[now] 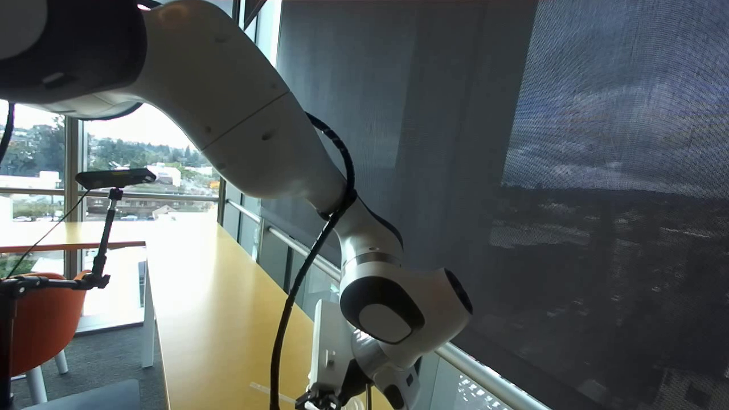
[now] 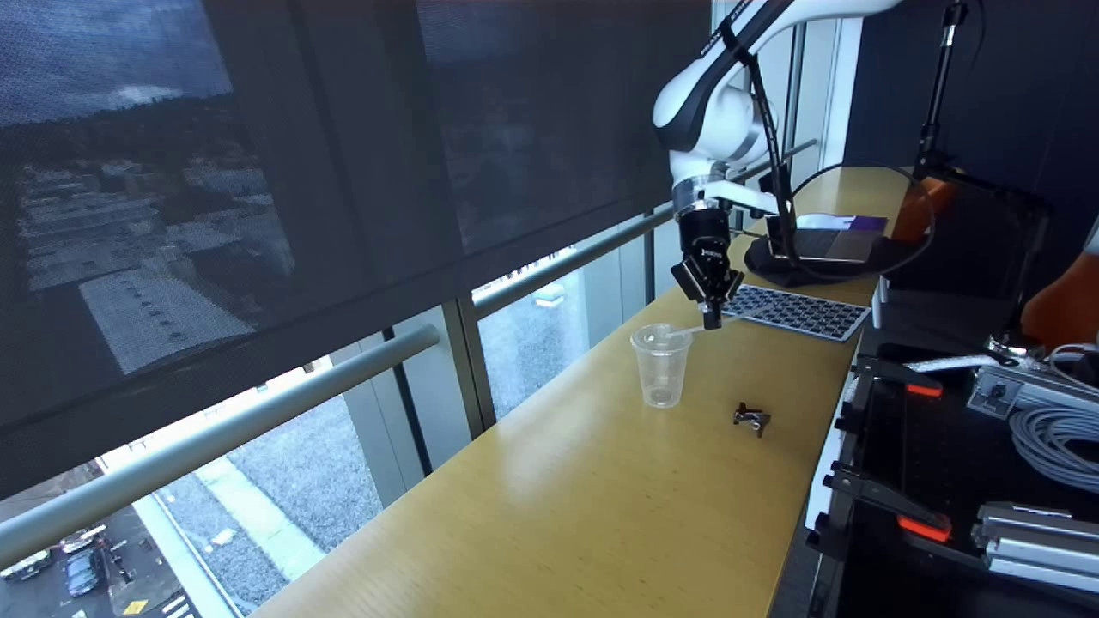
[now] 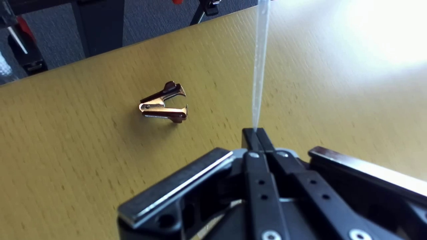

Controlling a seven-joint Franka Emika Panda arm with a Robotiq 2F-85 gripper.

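A thin translucent straw (image 3: pixel 259 68) sticks out from the tips of my gripper, whose fingers are shut on it in the wrist view. In exterior view 2 the same straw (image 2: pixel 739 315) lies nearly level across my gripper (image 2: pixel 712 314). Its left end overlaps the rim of a clear plastic cup (image 2: pixel 661 372) standing upright on the table; whether they touch, I cannot tell. A dark red and metal staple remover (image 3: pixel 163 104) rests on the table, apart from the gripper. The straw (image 1: pixel 271 393) also shows low in exterior view 1, where the fingertips are cut off.
Behind the gripper lie a checkered board (image 2: pixel 798 312) and a laptop (image 2: pixel 824 242). A metal rail (image 2: pixel 577 269) runs along the window side. Clamps and equipment edge the table's other side. The near part of the table (image 2: pixel 577 505) is bare.
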